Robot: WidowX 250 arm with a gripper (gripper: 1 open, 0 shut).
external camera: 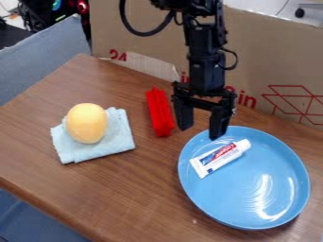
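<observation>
The black gripper point(202, 117) hangs over the wooden table just behind the blue plate point(265, 198), its two fingers spread open with nothing visible between them. A white toothpaste tube point(220, 157) lies diagonally on the upper left of the plate. Left of the gripper is a red elongated object point(159, 111), lying on the wood. Further left, a yellow round object point(86, 123) rests on a folded light-blue cloth point(106, 145).
A cardboard box point(142, 32) stands along the back of the table, behind the arm. Bare wood point(132, 189) fills the front left. A grey surface lies beyond the table's left edge.
</observation>
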